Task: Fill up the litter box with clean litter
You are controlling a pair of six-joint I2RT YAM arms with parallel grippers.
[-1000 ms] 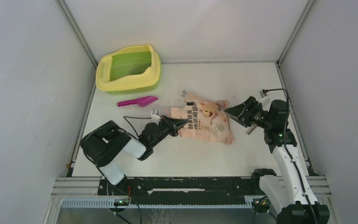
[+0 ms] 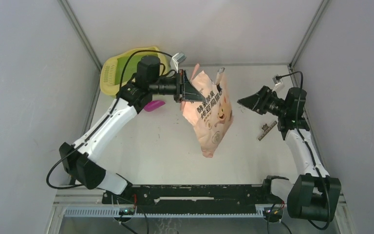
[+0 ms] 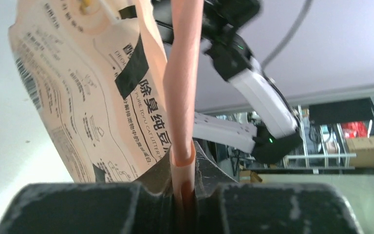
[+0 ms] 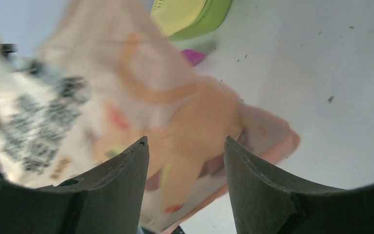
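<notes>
A pink litter bag hangs tilted above the middle of the table, its printed front facing up. My left gripper is shut on one edge of it; in the left wrist view a folded strip of the bag runs down between the fingers. Right of the bag, my right gripper stands open and apart from it in the top view. In the right wrist view the bag is blurred beyond the open fingers. The yellow and green litter box is at the back left, partly behind my left arm.
A magenta scoop lies in front of the litter box, partly covered by the left arm. On the right, a metal clip rests near my right forearm. The front middle of the table is clear.
My left gripper has lifted the bag off the table and moved it toward the back. The right gripper has shifted slightly.
</notes>
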